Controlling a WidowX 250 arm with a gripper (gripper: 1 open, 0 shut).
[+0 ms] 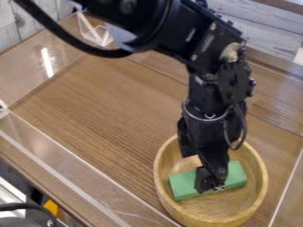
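A wooden bowl [172,199] sits at the lower right of the table, with a green rectangular block [187,184] lying inside it. My black gripper [206,176] hangs from the top of the view down into the bowl, over the block, its fingertips at or just above the block's upper side. The gripper stands open; its far parts are partly hidden behind the near ones, and whether the fingertips touch the block is unclear.
The wooden tabletop [89,115] is bare to the left and behind. Clear edging runs along the left and near sides. A black cable and a small yellow object lie beyond the edge at lower left.
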